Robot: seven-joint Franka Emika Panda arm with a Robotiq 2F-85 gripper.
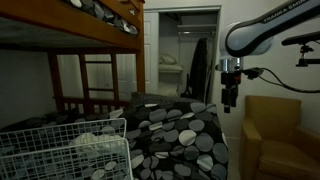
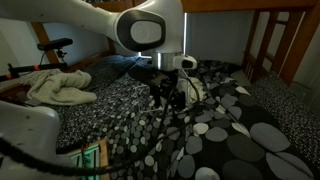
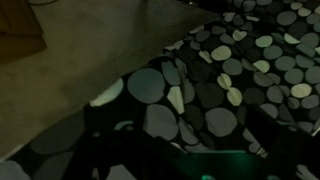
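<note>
My gripper (image 1: 229, 98) points down in the air, seen in exterior view 1 near the right edge of the dotted blanket (image 1: 178, 140). In the wrist view its dark fingers stand wide apart at either side of the lower edge, so the gripper is open. Nothing shows between them but the blanket (image 3: 160, 122) below, black with grey and pale round spots. A white wire basket (image 1: 65, 128) stands at the lower left of exterior view 1, with something pale and crumpled, perhaps cloth (image 1: 95, 143), showing through it.
A tan armchair (image 1: 275, 135) stands right of the blanket. The wooden bunk (image 1: 70, 36) overhangs the left side. Behind is an open closet (image 1: 190, 60). Bare floor (image 3: 85, 75) shows beside the blanket in the wrist view.
</note>
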